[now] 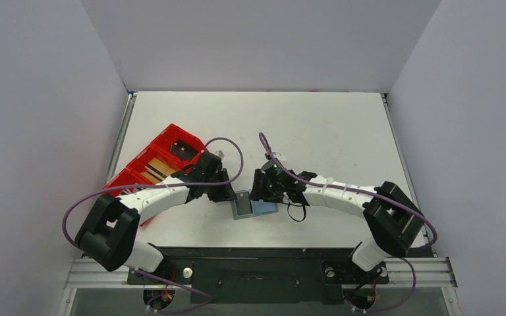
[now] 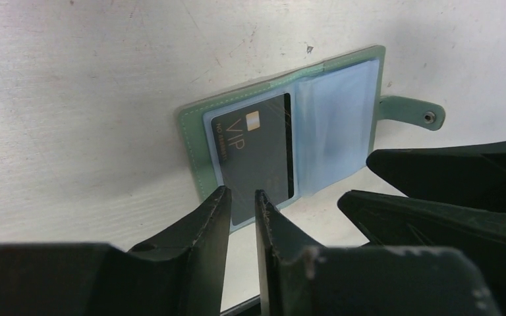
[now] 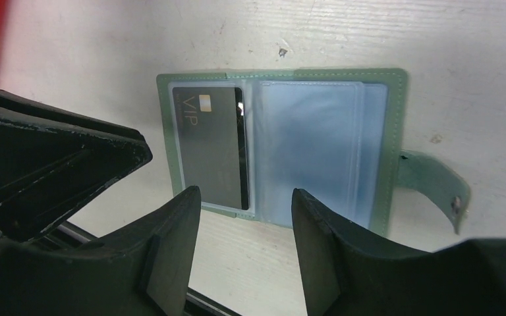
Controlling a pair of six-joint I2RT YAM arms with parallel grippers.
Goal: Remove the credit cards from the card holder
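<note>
The green card holder (image 3: 395,151) lies unfolded on the table, its strap pointing right in the right wrist view. A dark VIP card (image 3: 221,145) sits under the clear sleeve on its left half. On the right half, the clear sleeve (image 3: 309,145) shows no card. My left gripper is part open, its fingertips over the near end of the VIP card in its own view, nothing between them. My right gripper stands wide open above the holder's near edge, empty too.
A red divided box (image 1: 171,141) with items in its compartments stands at the left of the table. The far and right parts of the table (image 1: 303,125) are bare. Both grippers are close together over the holder.
</note>
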